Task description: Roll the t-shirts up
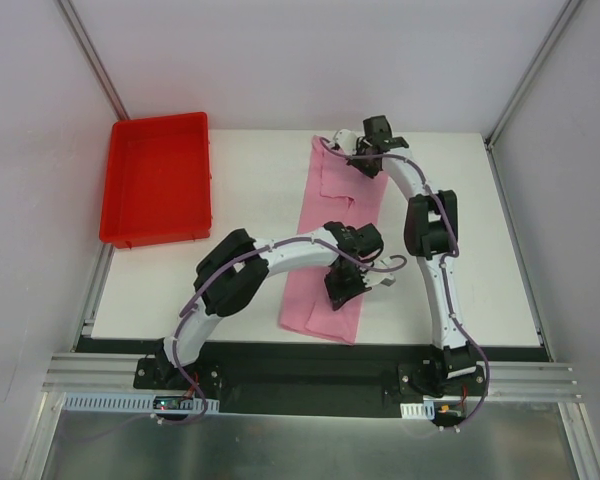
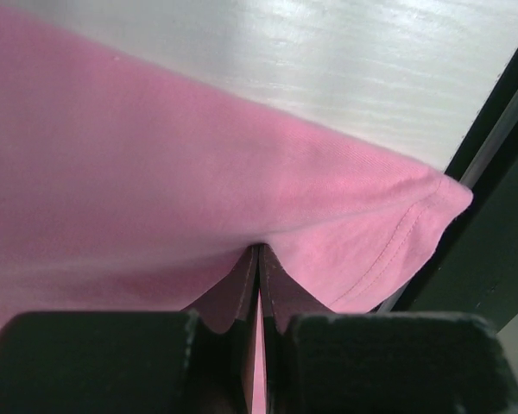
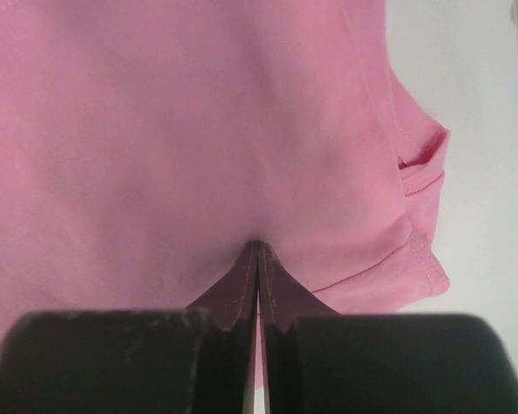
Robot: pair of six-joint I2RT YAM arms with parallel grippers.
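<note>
A pink t-shirt (image 1: 325, 205) lies as a long, narrow folded strip on the white table, running from the back edge to near the front. My left gripper (image 1: 335, 304) is shut, its tips against the cloth near the front end. In the left wrist view, shallow creases run from the fingertips (image 2: 272, 272) across the pink cloth (image 2: 155, 164). Toward the far end, my right gripper (image 1: 370, 176) is also shut, its fingertips (image 3: 272, 267) touching the shirt (image 3: 198, 129). No cloth shows clearly between either pair of fingers. The left arm covers part of the strip's middle.
An empty red bin (image 1: 158, 180) stands at the back left. Bare white table (image 1: 250, 165) lies between it and the shirt, with more free surface to the right. A dark rail (image 1: 300, 375) runs along the front edge.
</note>
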